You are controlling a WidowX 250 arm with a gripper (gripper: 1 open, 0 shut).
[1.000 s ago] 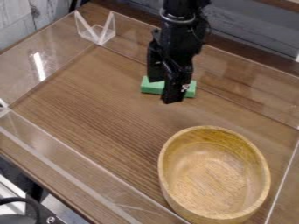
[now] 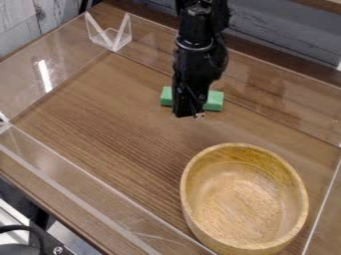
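My black gripper [image 2: 190, 108] is low over a green block [image 2: 213, 101] in the upper middle of the camera view, its fingers close together in front of the block and partly covering it. It looks shut, and I see nothing held between the fingers. A round yellow bowl [image 2: 244, 237] lies at the lower right.
A clear plastic piece [image 2: 111, 32] stands at the back left. The wooden table [image 2: 94, 129] is mostly clear on the left and in the middle. A dark cable [image 2: 27, 231] shows at the bottom left corner.
My gripper's fingers have drawn together from a wider spread, and the wrist has shifted slightly left. The green block and the bowl have not visibly moved.
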